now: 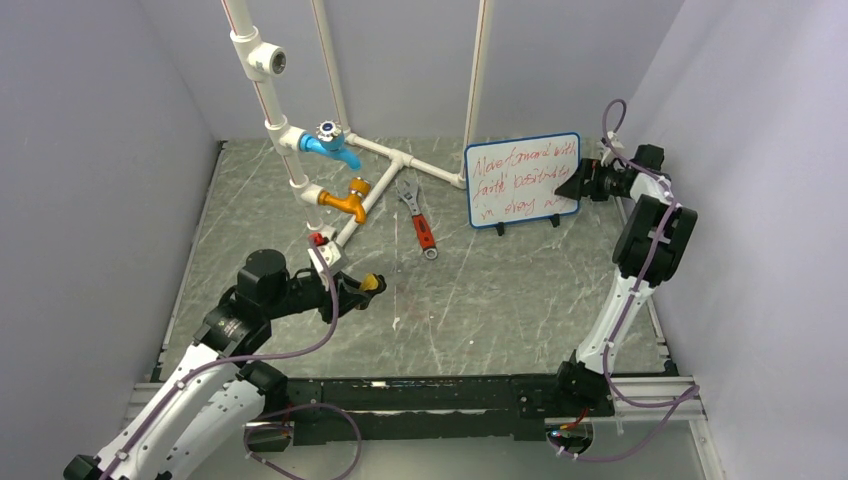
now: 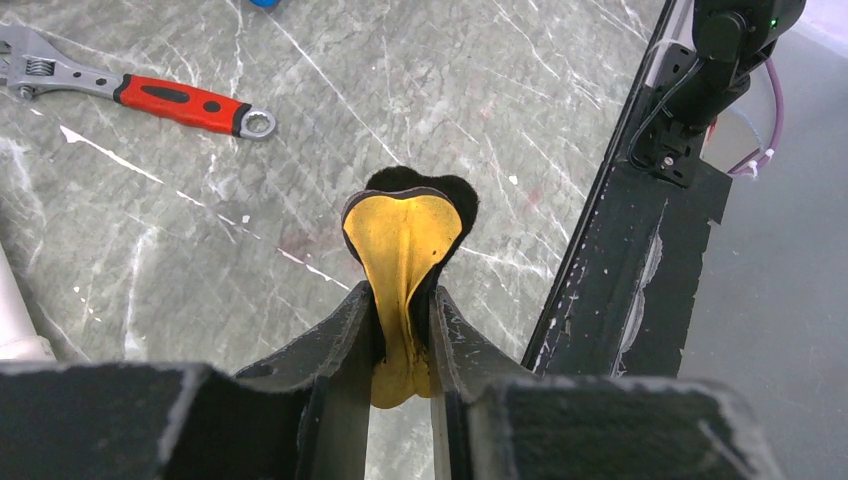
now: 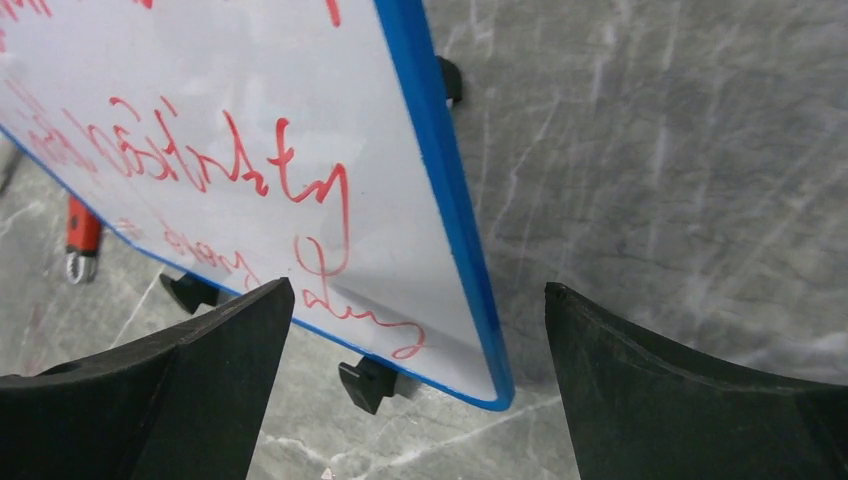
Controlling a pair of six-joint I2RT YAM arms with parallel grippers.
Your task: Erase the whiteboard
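The whiteboard [image 1: 522, 178], blue-framed and covered in red handwriting, stands propped on black feet at the back right. Held in my left gripper is a yellow and black eraser [image 2: 405, 240], pinched at its narrow middle above the table's front left. In the top view my left gripper [image 1: 350, 298] is well away from the board. My right gripper [image 1: 580, 180] is at the board's right edge, its fingers open. The right wrist view shows the board's lower right corner [image 3: 490, 385] between the spread fingers, with no clear contact visible.
An adjustable wrench [image 1: 420, 225] with a red handle lies left of the board. White pipes with a blue tap [image 1: 335, 150] and an orange tap [image 1: 347, 203] rise at the back left. The table [image 1: 500, 300] in front of the board is clear.
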